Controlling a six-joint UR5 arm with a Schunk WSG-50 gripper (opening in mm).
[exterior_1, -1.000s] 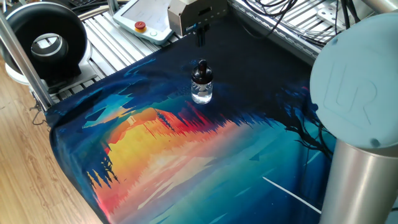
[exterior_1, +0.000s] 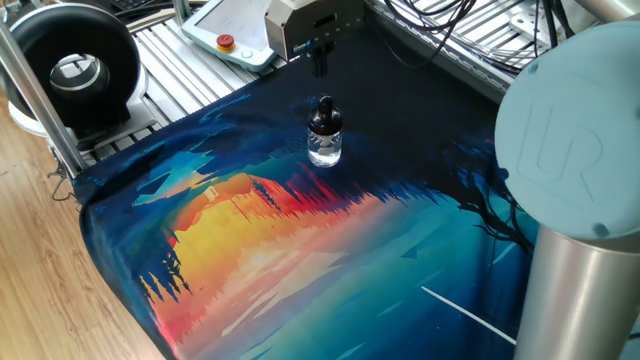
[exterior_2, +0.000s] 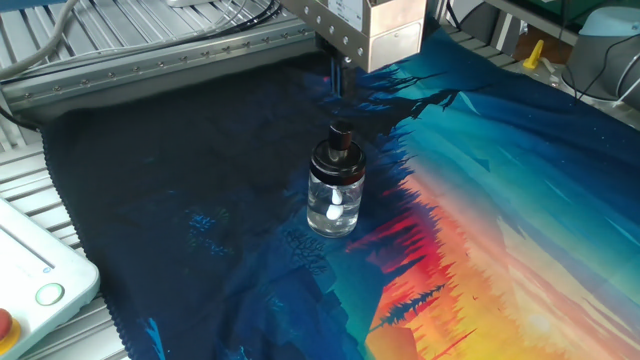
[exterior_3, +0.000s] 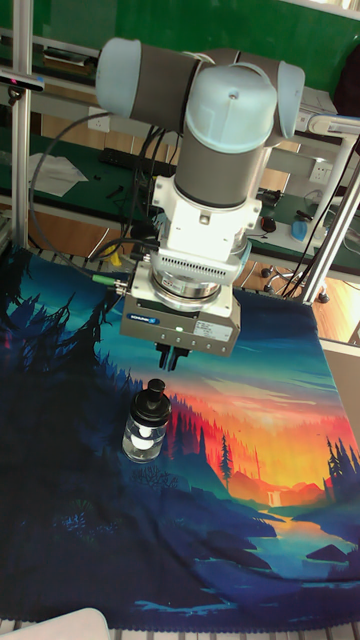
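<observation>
A clear bottle (exterior_1: 324, 146) with a black cap and black dropper-like top stands upright on the printed cloth, with clear liquid visible inside. Above it and clear of its top hangs my gripper (exterior_3: 167, 358), a grey boxy body with short black fingers pointing down. In exterior view 2 the fingertips (exterior_2: 337, 90) are above and behind the cap (exterior_2: 340, 150), not touching it. The two fingers look close together, nothing shows between them, and whether they are fully shut cannot be made out.
The dark cloth (exterior_2: 150, 190) around the bottle is free of other objects. A teach pendant with a red stop button (exterior_1: 226, 43) lies beyond the cloth's edge. Cables (exterior_1: 440, 25) run along the metal rail, and a round black device (exterior_1: 75, 75) stands at the left.
My gripper has shifted very slightly to the left in exterior view 1 compared with a second ago. The bottle has not moved.
</observation>
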